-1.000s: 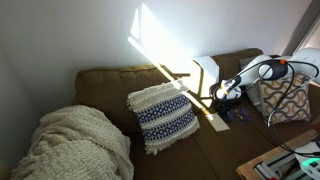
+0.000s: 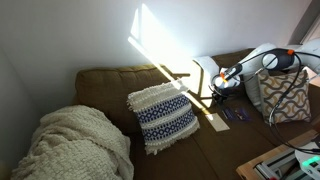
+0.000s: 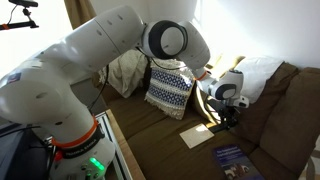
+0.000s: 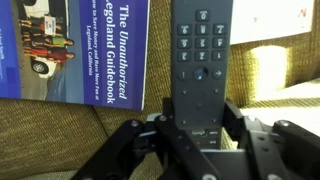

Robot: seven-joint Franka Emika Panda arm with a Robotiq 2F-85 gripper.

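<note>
A dark remote control (image 4: 202, 60) with a number pad runs lengthwise up the middle of the wrist view. My gripper is shut on its lower part, one finger along each side. In exterior view 2 the gripper (image 3: 231, 106) points down over the brown sofa, and the remote is small and dark beneath it. From exterior view 1, the arm's end (image 2: 219, 92) is near the sofa back, its fingers too dark to make out.
A blue Legoland guidebook (image 4: 85, 55) lies on the seat, beside a pale booklet (image 3: 197, 135). A blue-and-white patterned pillow (image 2: 165, 115) and a cream blanket (image 2: 75, 145) sit farther along. Bare seat lies in front of the patterned pillow.
The arm's end has risen a little from the seat and shifted slightly toward the sofa back. The pillows, blanket and pale booklet look unmoved.
</note>
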